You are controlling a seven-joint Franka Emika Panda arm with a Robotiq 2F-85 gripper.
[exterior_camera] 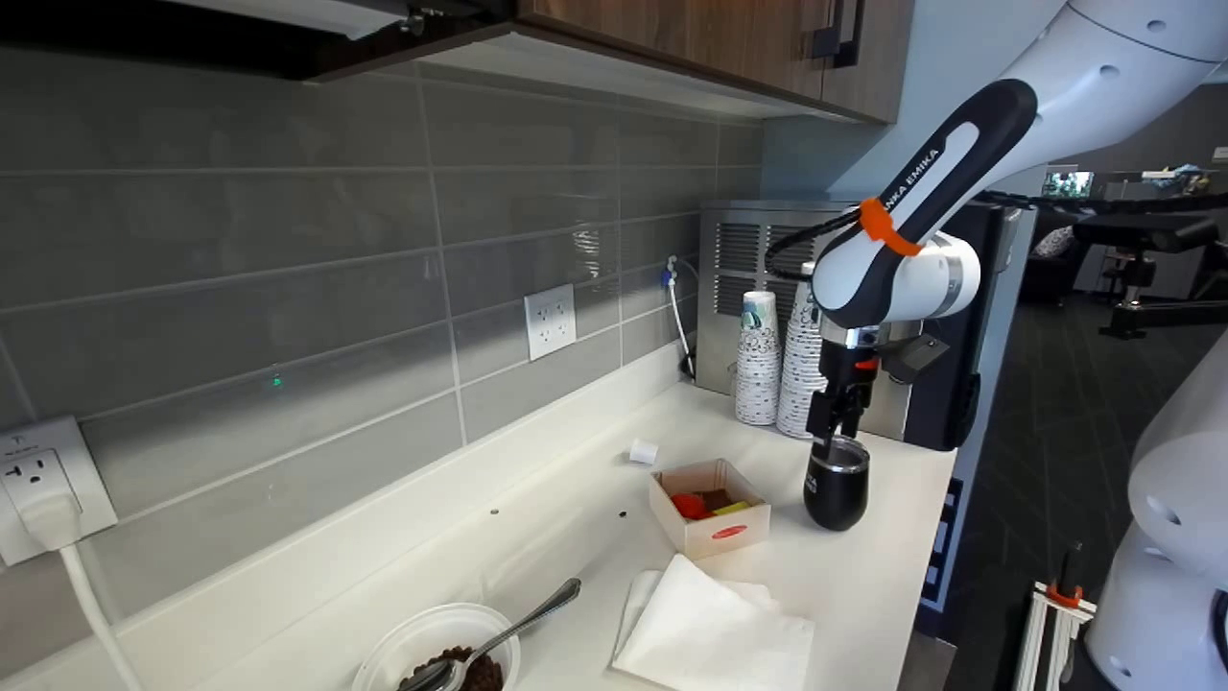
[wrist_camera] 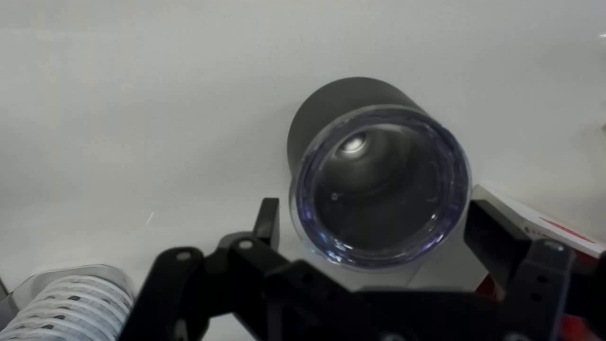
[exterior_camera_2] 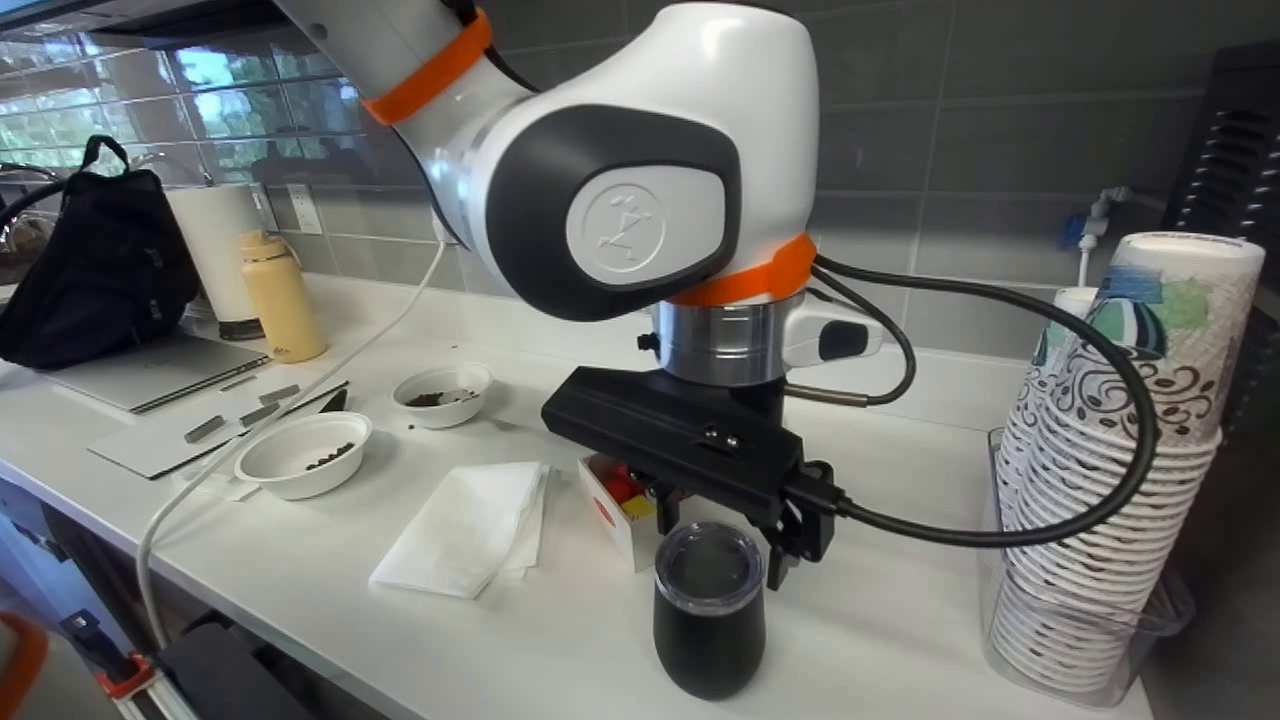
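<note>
A black tumbler with a clear-rimmed lid (exterior_camera: 837, 489) stands upright on the white counter near its front edge. In the wrist view the tumbler (wrist_camera: 380, 187) sits largely ahead of the fingers, its near rim reaching between them. My gripper is open, one finger on each side at the rim. The right finger (wrist_camera: 494, 236) appears close against the lid; the left shows a gap. Exterior view 2 has the gripper (exterior_camera_2: 722, 542) at lid height, on the wall side of the tumbler (exterior_camera_2: 710, 636). Whether a finger touches it I cannot tell.
A small box (exterior_camera: 727, 534) with red and yellow items stands close to the tumbler. Stacked paper cups (exterior_camera_2: 1116, 480) rise in a clear holder on the other side. White napkins (exterior_camera: 720, 633) and a bowl with a spoon (exterior_camera: 484, 622) lie farther along the counter.
</note>
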